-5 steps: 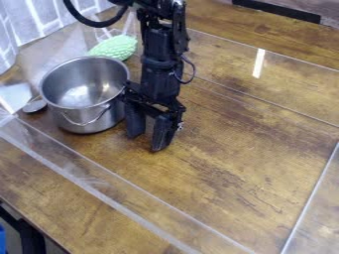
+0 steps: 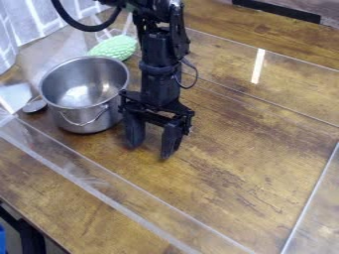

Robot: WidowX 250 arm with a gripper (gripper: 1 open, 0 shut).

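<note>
My black gripper [image 2: 153,134] is low over the wooden table [image 2: 232,169], just right of a steel pot [image 2: 82,87]. Its two fingers hang apart, and the frames show nothing clearly held between them; the space under the wrist is partly hidden by the gripper body.
A green-and-white scrubber [image 2: 115,46] lies behind the pot. A metal utensil [image 2: 30,103] and a white item [image 2: 15,94] are at the left. The right half of the table is clear, crossed by clear strips.
The gripper has opened slightly wider, beside the pot. The pot appears unmoved.
</note>
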